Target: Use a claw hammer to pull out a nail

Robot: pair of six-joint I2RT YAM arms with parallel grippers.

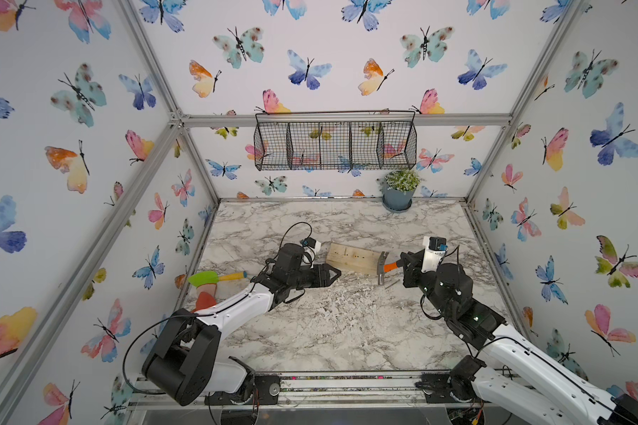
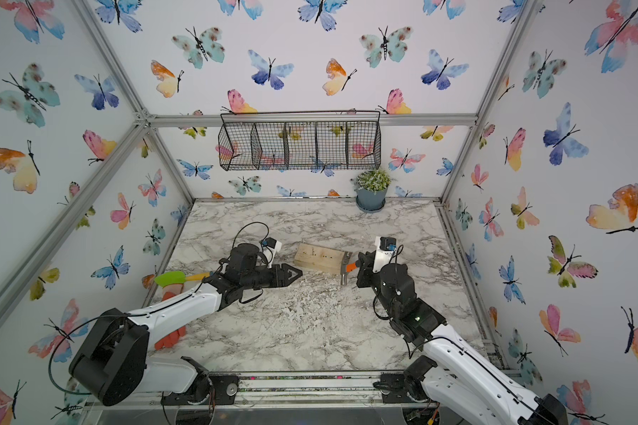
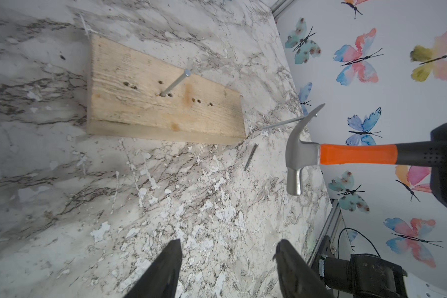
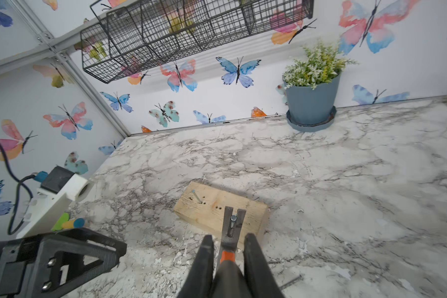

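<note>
A pale wooden board [image 3: 134, 109] lies mid-table with an upright nail [image 3: 174, 82] and several small holes. To its right my right gripper [image 1: 411, 265] is shut on the black-and-orange handle of a claw hammer [image 3: 301, 154], whose steel head is raised near the board's right end, claw upward in the left wrist view. My left gripper stands open, front left of the board, with nothing between its fingers.
A loose nail [image 3: 250, 156] lies beside the board. At the left are green, yellow and red items [image 1: 204, 279]. A potted plant [image 1: 398, 187] stands at the back right below a wire basket [image 1: 335, 141]. The front middle is clear.
</note>
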